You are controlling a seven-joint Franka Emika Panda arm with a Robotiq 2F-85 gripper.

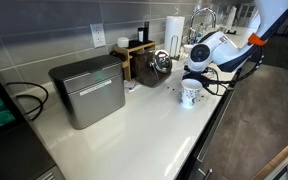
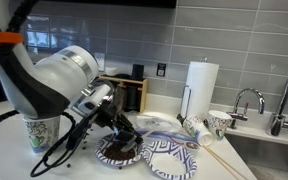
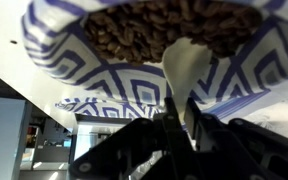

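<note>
In the wrist view, my gripper is shut on a white spoon-like utensil, its pale end lying over dark brown beans. Those beans rest on a blue-and-white patterned plate. From the side, my gripper is low over that bean plate, and the arm covers part of the scene. A second patterned plate sits just to its right.
A patterned cup stands left of the plates, partly behind the arm's cable. More cups and a paper towel roll are at the back right. The counter's near part is clear beside a grey bin.
</note>
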